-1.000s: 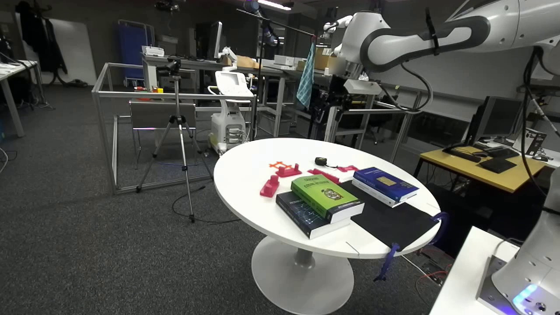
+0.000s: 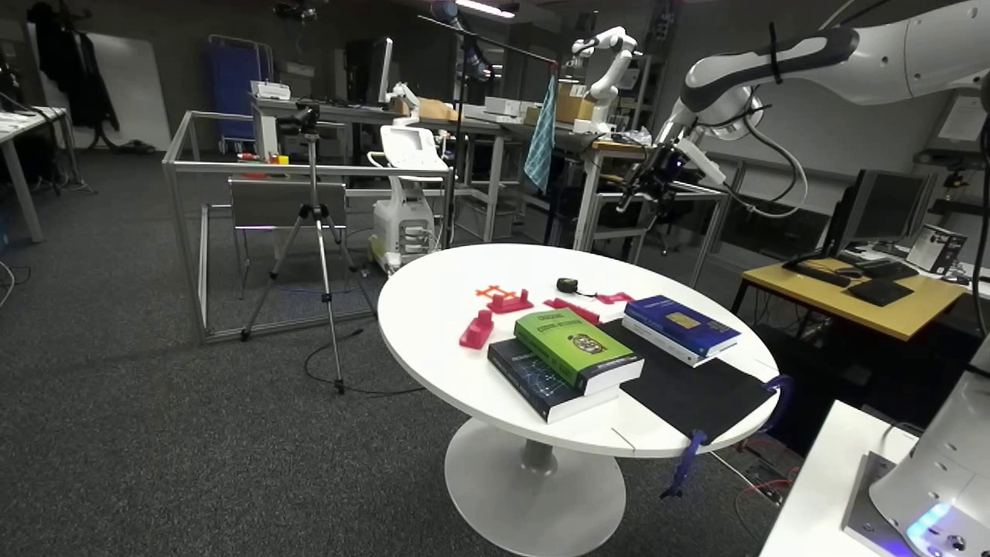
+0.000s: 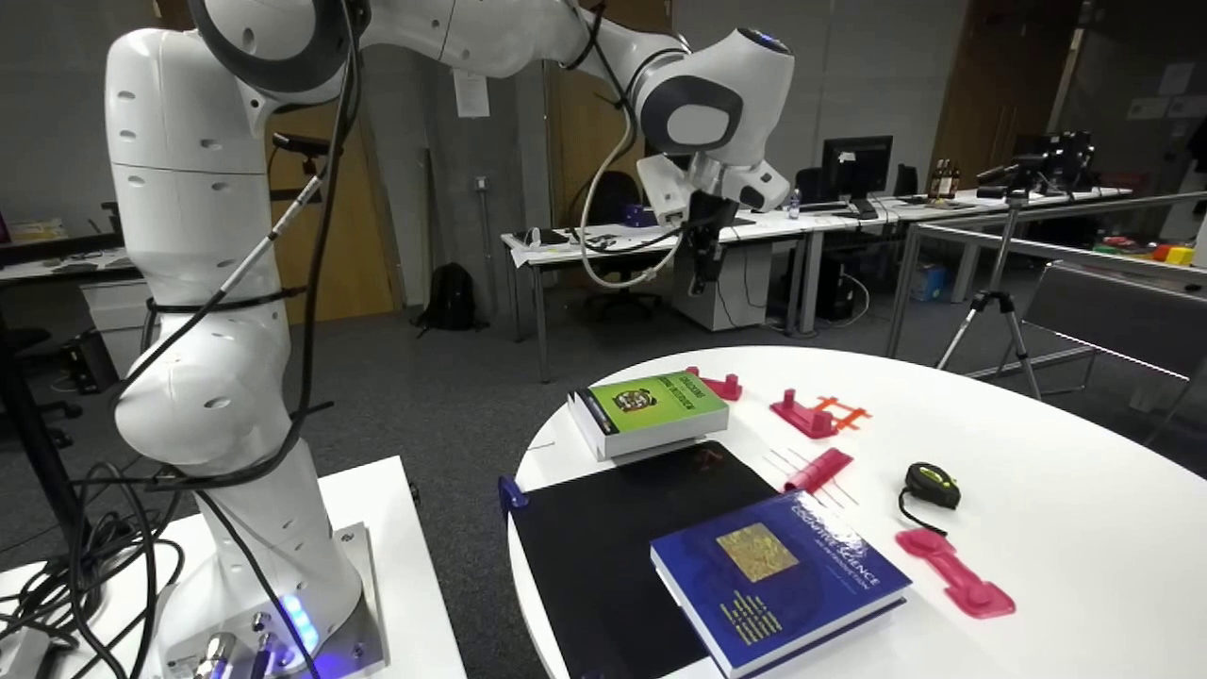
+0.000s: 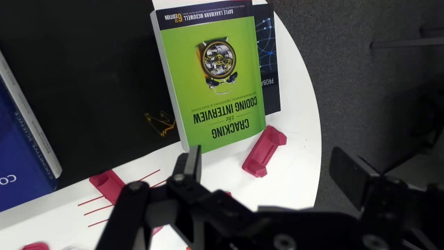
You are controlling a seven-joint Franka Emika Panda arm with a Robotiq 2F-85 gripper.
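Observation:
My gripper stands open above the round table, its two fingers wide apart and nothing between them. In exterior view 2 the gripper (image 3: 703, 283) hangs well above the tabletop. The green book (image 2: 577, 345) rests on a dark book (image 2: 541, 376) at the table's near edge; in the wrist view the green book (image 4: 214, 79) lies beyond the fingers, and the dark book (image 4: 267, 58) peeks out from under it. A blue book (image 3: 781, 577) lies on a white one (image 2: 660, 340), at the other side of a black mat (image 3: 634, 554).
Pink plastic parts (image 4: 265, 152) lie around the books, along with an orange lattice piece (image 2: 496, 292) and a black tape measure (image 3: 932, 485). Blue clamps (image 2: 687, 464) grip the mat at the table edge. Bare white tabletop (image 2: 436, 288) lies to the left.
The arm has swung to the right in exterior view 1, and the gripper's tilt has changed. The books and the small parts have stayed where they were.

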